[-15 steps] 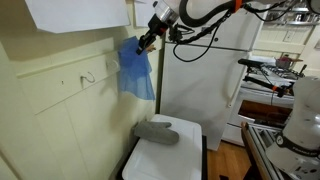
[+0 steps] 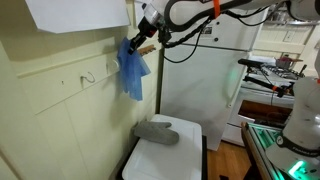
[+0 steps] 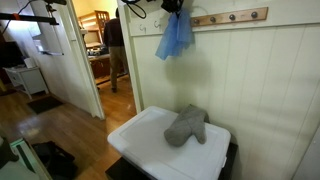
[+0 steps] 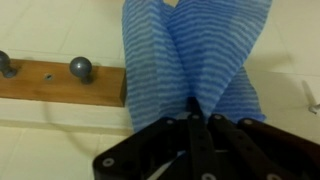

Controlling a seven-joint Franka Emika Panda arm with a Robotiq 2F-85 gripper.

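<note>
A blue cloth (image 2: 132, 72) hangs from my gripper (image 2: 138, 43) beside the cream wall. In the wrist view, its folds gather to a point at the gripper, which is shut on the cloth (image 4: 205, 50). The wooden peg rail (image 4: 50, 82) ends right at the cloth's edge in that view, with two dark round knobs showing. Seen from exterior view 2, the cloth (image 3: 176, 38) hangs by the left part of the rail (image 3: 230, 18). Whether any of it rests on a peg cannot be told.
Below, a grey mitt-like cloth (image 3: 186, 126) lies on a white lidded box (image 3: 140, 128). A white cabinet (image 2: 70, 14) juts out at the upper left. A small metal hook (image 2: 86, 77) sits on the wall. One person (image 3: 116, 45) stands in the far doorway.
My gripper has moved slightly left along the wall with the blue cloth. The cloth now hangs narrower. The grey cloth and the box have stayed put.
</note>
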